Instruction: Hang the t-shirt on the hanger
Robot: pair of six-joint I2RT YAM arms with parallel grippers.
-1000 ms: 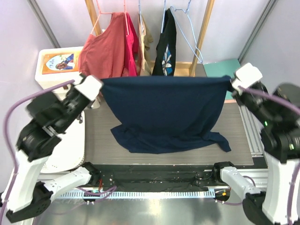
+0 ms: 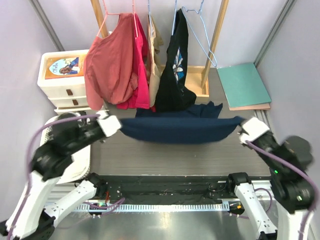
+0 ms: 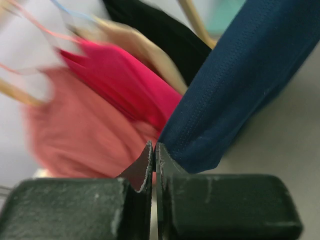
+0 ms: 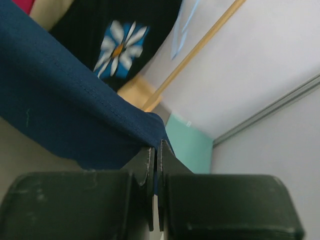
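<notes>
A dark navy T-shirt [image 2: 181, 129] is stretched between my two grippers above the wooden surface, part of it trailing back toward the rack. My left gripper [image 2: 111, 129] holds its left end; in the left wrist view the fingers [image 3: 166, 165] are shut at the cloth's edge. My right gripper [image 2: 245, 130] is shut on the right end, with fabric between its fingertips in the right wrist view. An empty blue hanger [image 2: 207, 40] hangs at the right of the rack.
Hung garments include a red top [image 2: 112, 60] and black one [image 2: 175, 75]. A drawer unit [image 2: 65, 92] stands left, a white basket [image 2: 77, 162] in front of it, a green board [image 2: 245, 85] at back right. The front of the wooden surface is clear.
</notes>
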